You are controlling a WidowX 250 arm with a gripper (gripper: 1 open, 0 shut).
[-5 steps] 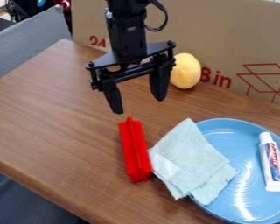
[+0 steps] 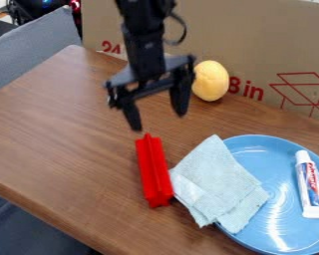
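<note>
My black gripper (image 2: pixel 155 108) hangs open and slightly blurred above the table, over the upper end of a red elongated block (image 2: pixel 153 171), with nothing between its fingers. A folded pale blue cloth (image 2: pixel 215 181) lies right of the red block, partly on a blue plate (image 2: pixel 282 232). A white toothpaste tube (image 2: pixel 311 185) lies on the plate. A yellow oval object (image 2: pixel 210 80) stands at the back, behind the gripper.
The wooden table (image 2: pixel 63 129) is clear on the left. A cardboard box (image 2: pixel 262 45) walls off the back. A grey seat shows beyond the table's left edge.
My gripper has shifted slightly and is still open. The objects on the table have not moved.
</note>
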